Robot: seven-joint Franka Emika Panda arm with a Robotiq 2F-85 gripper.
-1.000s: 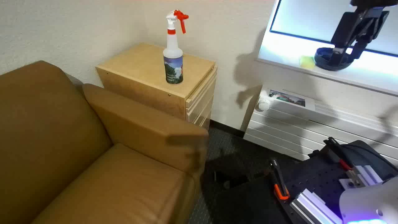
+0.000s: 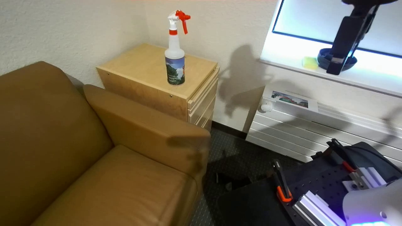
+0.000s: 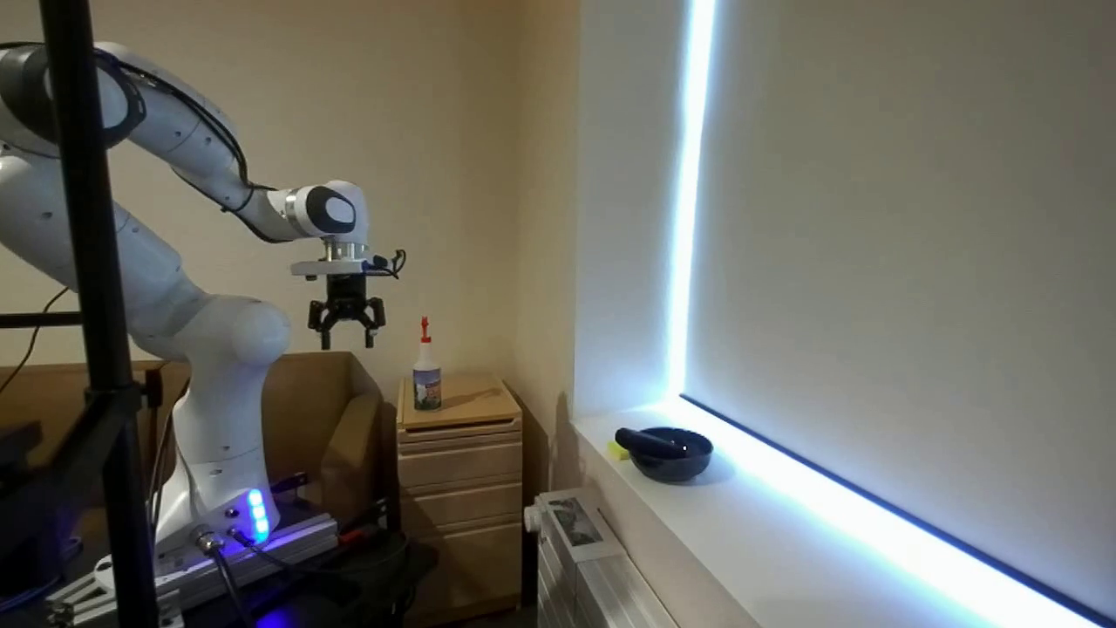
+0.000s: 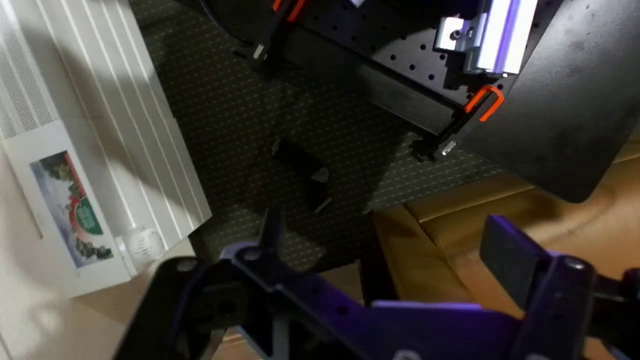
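Observation:
My gripper point(image 3: 347, 340) hangs high in the air, pointing down, to the left of a spray bottle point(image 3: 426, 383) in exterior view 2. Its two black fingers stand well apart, with empty space between them. The wrist view also has the gripper open, with floor and sofa visible between the fingers. A white spray bottle point(image 2: 175, 56) with a red trigger and a landscape label stands upright on a wooden drawer cabinet point(image 2: 139, 62). On the windowsill, a dark bowl point(image 3: 670, 467) holds a black, rod-shaped object point(image 3: 649, 444). The bottle is not visible in the wrist view.
A yellow sponge point(image 2: 310, 62) lies beside the bowl. The brown sofa point(image 2: 150, 120) adjoins the cabinet, and a white radiator point(image 2: 286, 130) runs below the sill. Orange-tipped clamps point(image 2: 284, 194) rise from the black table. Around the bottle, the cabinet top is clear.
The bottle and bowl stayed put.

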